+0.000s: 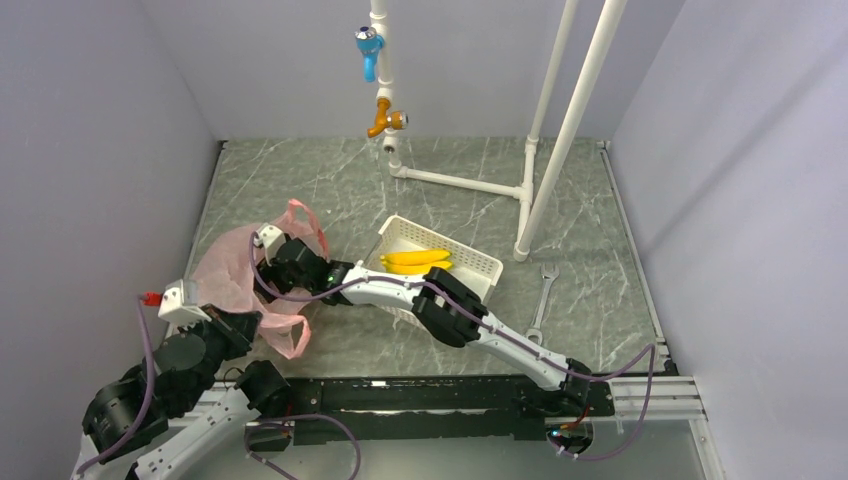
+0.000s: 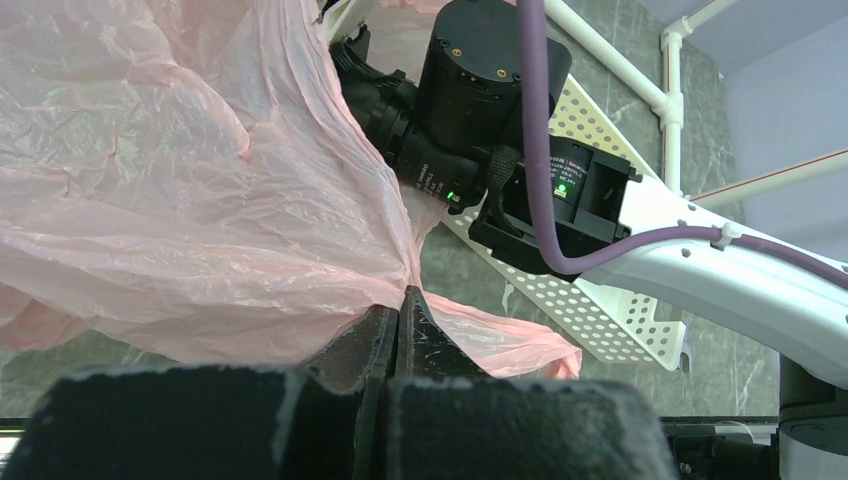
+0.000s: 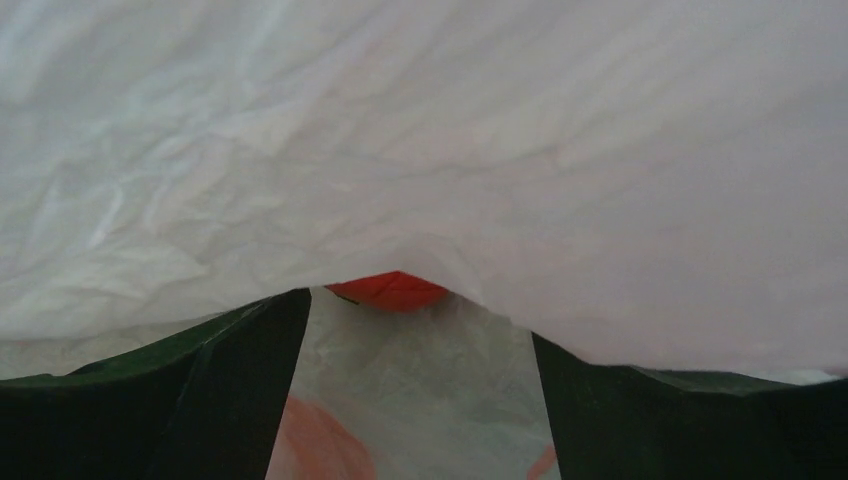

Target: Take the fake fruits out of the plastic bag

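Note:
The pink plastic bag (image 1: 228,268) spreads over the left of the counter. Its gathered edge runs into the fingertips of my left gripper, which is shut on the film. My right gripper reaches into the bag's mouth from the right, its two dark fingers part open. A sliver of a red fake fruit (image 3: 398,292) shows ahead between them, mostly covered by a fold of film, and nothing is gripped. Yellow fake bananas (image 1: 416,257) lie in the white basket (image 1: 484,264). Whatever else the bag holds is hidden.
The right arm (image 1: 390,291) passes over the basket and covers part of it. White pipes (image 1: 460,182) with taps stand at the back. A wrench (image 1: 543,302) lies on the right. Clear counter shows behind the bag.

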